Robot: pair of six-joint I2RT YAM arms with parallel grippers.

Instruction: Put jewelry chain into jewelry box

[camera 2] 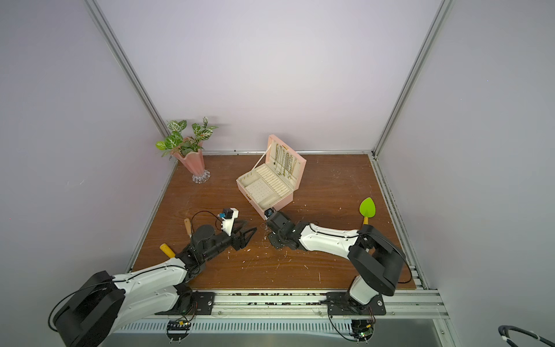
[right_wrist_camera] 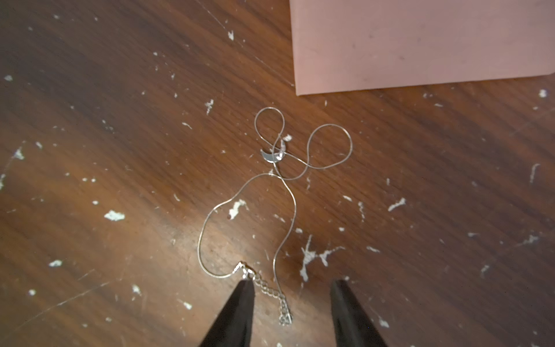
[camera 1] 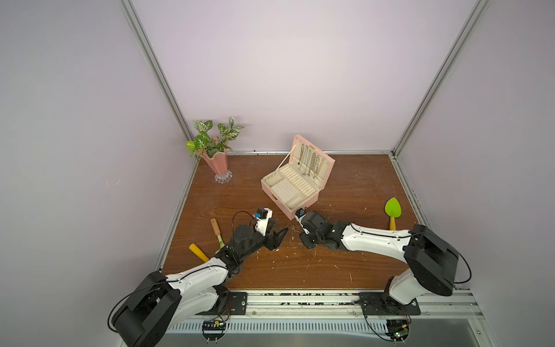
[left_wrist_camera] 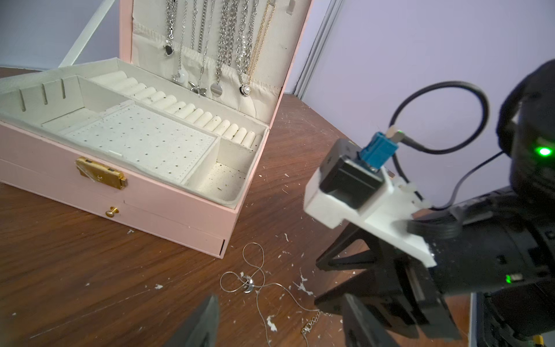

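Note:
A thin silver necklace chain (right_wrist_camera: 293, 211) with a small crescent pendant lies loosely looped on the wooden table, just outside the front corner of the pink jewelry box (left_wrist_camera: 173, 219). The box stands with its lid raised and its compartments exposed. Pointing down over the chain's clasp end, my right gripper is open with nothing held; the short links lie between and below its fingertips on the table. To the left, my left gripper is open and empty, facing the chain from a short distance.
Several necklaces (left_wrist_camera: 222, 40) hang inside the lid. A pink vase with a plant (camera 1: 216, 162) stands back left, a green trowel (camera 1: 393, 206) lies at right, and wooden- and yellow-handled tools (camera 1: 198, 252) lie at left. White flecks dot the table.

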